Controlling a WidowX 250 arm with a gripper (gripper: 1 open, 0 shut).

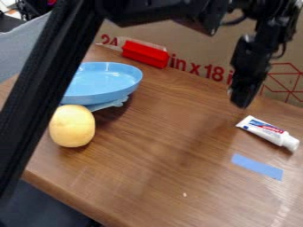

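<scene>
The black gripper (243,89) hangs at the upper right, above the wooden table near the cardboard backdrop, shut with nothing visible between its fingers. A white toothpaste tube (267,132) lies on the table below it to the right. At the left, a blue plate (97,82) rests on a light blue support, partly hidden by a dark arm part crossing the view. A yellow potato-like object (73,126) sits just in front of the plate.
A red box (144,53) lies at the back against the cardboard (190,49). A strip of blue tape (257,167) is on the table (166,177). The middle and front of the table are clear.
</scene>
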